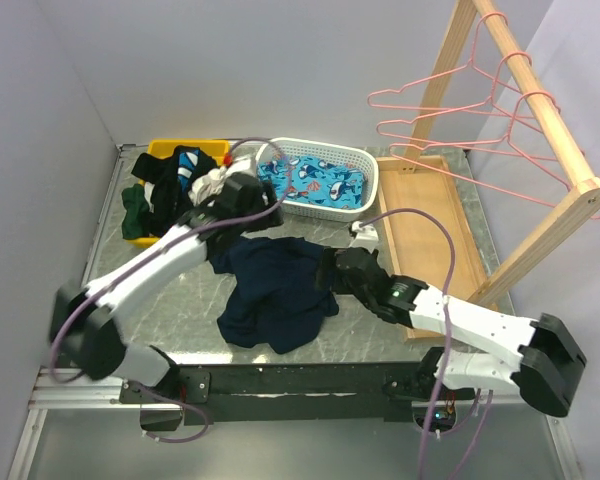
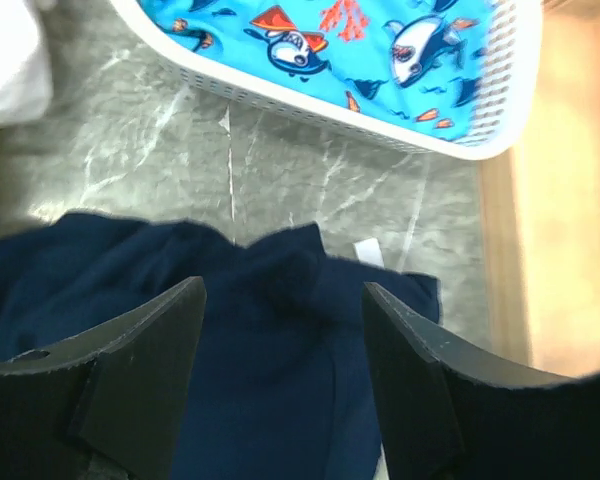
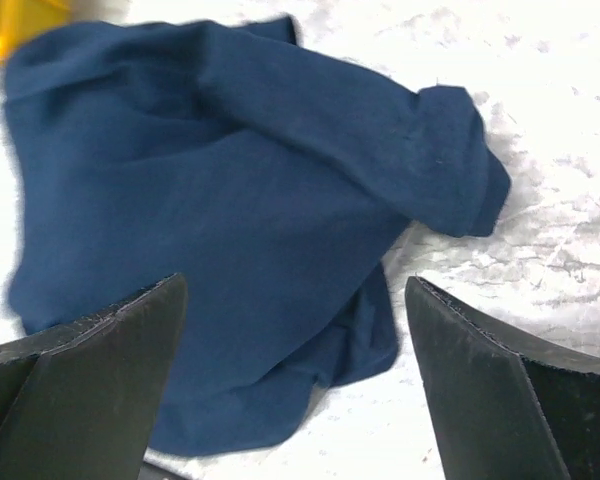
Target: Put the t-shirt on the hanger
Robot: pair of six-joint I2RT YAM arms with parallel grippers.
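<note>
The navy t-shirt lies crumpled on the grey table, part folded over itself; both wrist views show its cloth beyond the fingers. My left gripper is above the shirt's upper edge, near the white basket. Its fingers stand apart with no cloth pinched between them. At the shirt's right edge, my right gripper is open, its fingers wide apart and empty. Several pink hangers hang from the wooden rack at the upper right.
A white basket holding blue patterned cloth stands at the back. The yellow bin with dark and white clothes is at the back left, partly behind my left arm. A wooden tray lies under the rack.
</note>
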